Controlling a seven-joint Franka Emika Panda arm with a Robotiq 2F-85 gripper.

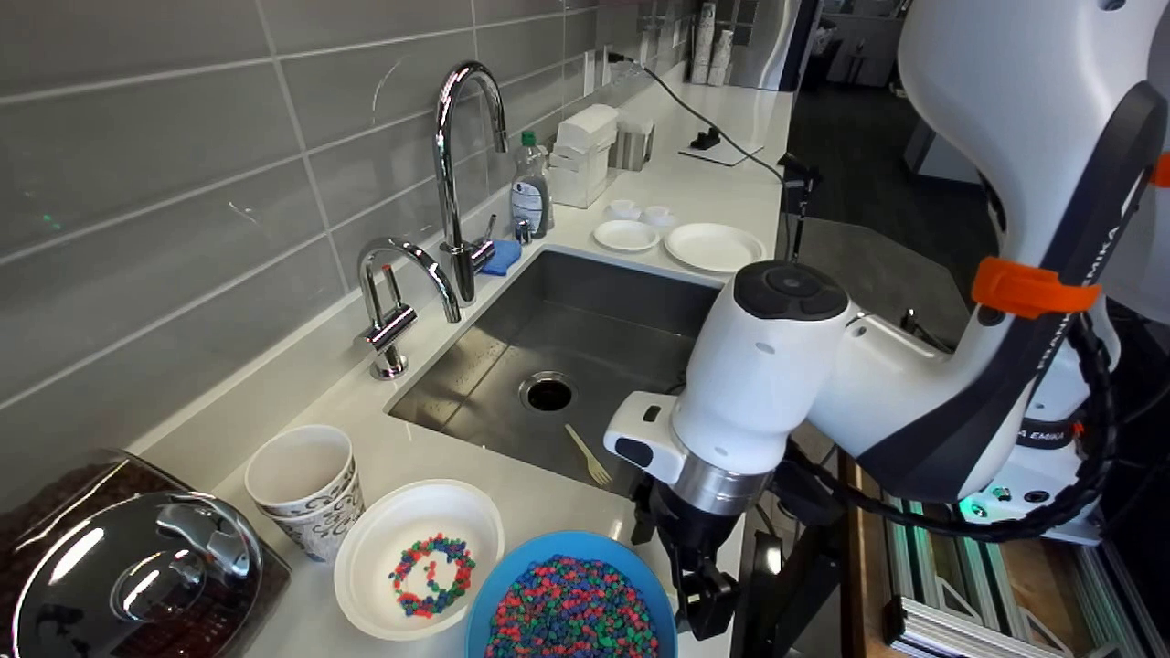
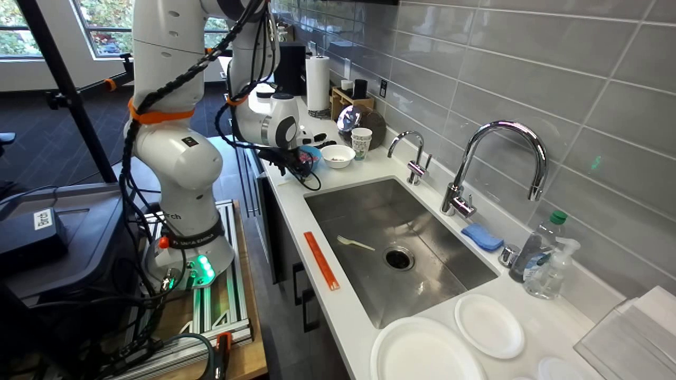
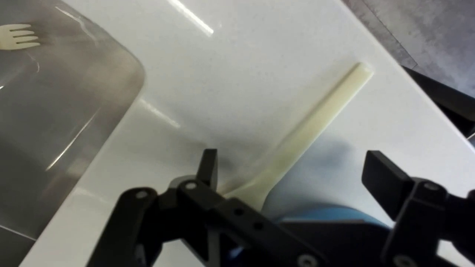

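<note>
A pale utensil lies slantwise on the white counter in the wrist view. Its handle end points toward the counter's outer edge, and its wider end disappears behind my finger. My gripper is open above it, with the handle crossing the gap between the fingers. In exterior view 1 the gripper hangs low just right of the blue bowl, which holds many small red, green and blue pieces. A white bowl beside it has a few such pieces. The utensil cannot be made out in either exterior view.
A pale fork lies in the steel sink. Stacked paper cups and a lidded pot stand left of the bowls. An orange strip lies along the counter's front edge; plates sit beyond the sink.
</note>
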